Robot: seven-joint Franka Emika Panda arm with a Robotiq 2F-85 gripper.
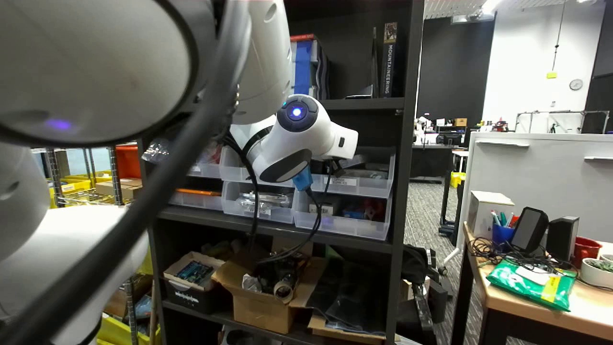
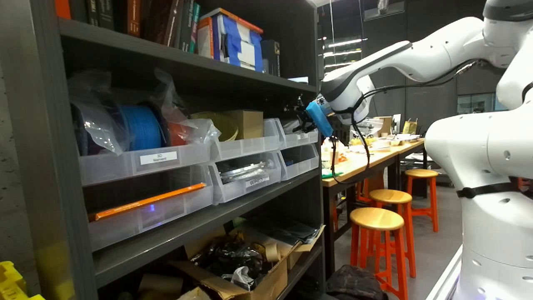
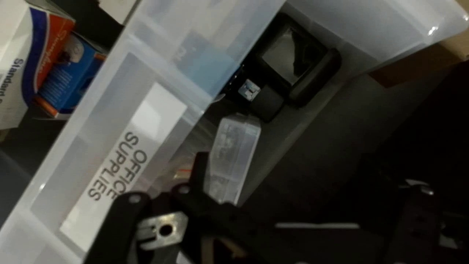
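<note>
My gripper (image 2: 301, 116) is at the upper right bin on the shelf, its black fingers reaching in over the bin's front. In the wrist view the gripper stands open, one finger beside a small clear plastic case (image 3: 233, 154) and the other in deep shadow at the right. The bin carries a white label reading OFFICE SUPPLIES (image 3: 125, 165). A black object with a grey, window-like face (image 3: 294, 57) sits farther up inside the bin. Whether a finger touches the case I cannot tell. From exterior view 1 the fingers are hidden behind the white wrist (image 1: 304, 138).
Other clear bins line the shelf, including one labelled for wires (image 2: 245, 177). Small boxes (image 3: 68, 74) lie in a lower bin. Above, a shelf board (image 1: 362, 104) closes in the space. Black cables (image 1: 316, 218) hang below the wrist.
</note>
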